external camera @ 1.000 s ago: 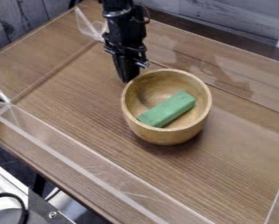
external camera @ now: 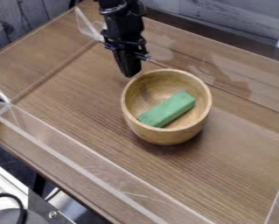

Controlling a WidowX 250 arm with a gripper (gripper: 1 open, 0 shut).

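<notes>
A wooden bowl (external camera: 181, 133) sits right of the middle of the table with a green oblong block (external camera: 167, 108) lying inside it. The black arm reaches down from the top, and its gripper (external camera: 132, 70) hangs just behind the bowl's back-left rim, apart from the block. The gripper looks shut, with nothing visible between its fingers, though they are small in this view.
The wooden table (external camera: 59, 131) is clear to the left and in front of the bowl, and also to its right. A dark gap with cables shows past the table's edge at the lower left. A wall runs along the back right.
The gripper has shifted slightly up and back from the bowl's rim. The bowl and the green block look essentially unmoved.
</notes>
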